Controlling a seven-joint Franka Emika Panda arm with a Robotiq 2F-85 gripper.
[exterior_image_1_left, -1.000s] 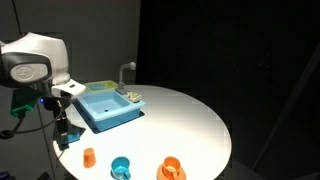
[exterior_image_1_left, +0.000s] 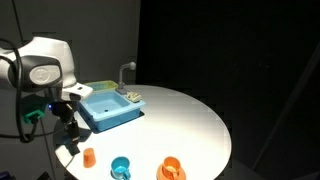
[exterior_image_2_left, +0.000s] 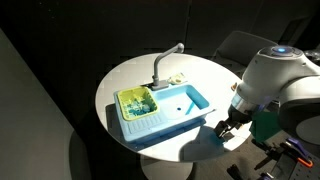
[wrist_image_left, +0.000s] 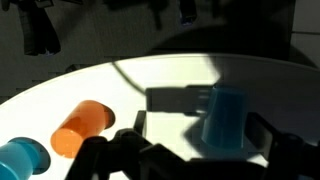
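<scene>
A blue cup (wrist_image_left: 224, 118) stands near the table's edge in the wrist view. My gripper is open around it, one finger to each side, with the cup nearer the right finger and a clear gap on the left. From exterior view 1 the gripper (exterior_image_1_left: 72, 146) is at the table's left edge and mostly hides that cup. Exterior view 2 shows the gripper (exterior_image_2_left: 228, 133) low over the tabletop, with blue (exterior_image_2_left: 221, 128) visible by its fingers.
Close by is an orange cup (exterior_image_1_left: 89, 158), then a blue mug (exterior_image_1_left: 121, 167) and an orange mug (exterior_image_1_left: 172, 165) on an orange saucer. Behind stands a light-blue sink basin (exterior_image_2_left: 180, 108) with a faucet (exterior_image_2_left: 168, 60) and a yellow-green rack (exterior_image_2_left: 136, 104). The table's right side is clear.
My gripper has shifted a little to the right in exterior view 1, over the blue cup. That cup showed beside the fingers earlier and is now mostly covered. The other dishes have stayed put.
</scene>
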